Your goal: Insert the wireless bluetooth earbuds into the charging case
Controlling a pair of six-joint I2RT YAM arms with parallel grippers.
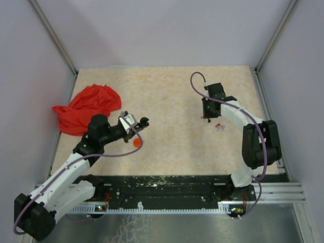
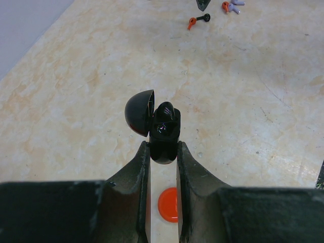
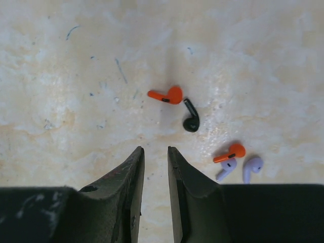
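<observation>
My left gripper is shut on a black open-lidded charging case [image 2: 165,129], held above the table at the left. My right gripper hangs low over the earbuds at the right, fingers part open with nothing visible between them. Below it in the right wrist view lie an orange earbud [image 3: 173,94], a black earbud [image 3: 191,123], a second orange earbud [image 3: 236,150] and two lilac earbuds [image 3: 253,167]. A round orange item [image 2: 167,205] lies on the table under the left gripper.
A red cloth [image 1: 88,106] is bunched at the back left. The middle and front of the tabletop [image 1: 172,147] are clear. Walls border the table at the back and sides.
</observation>
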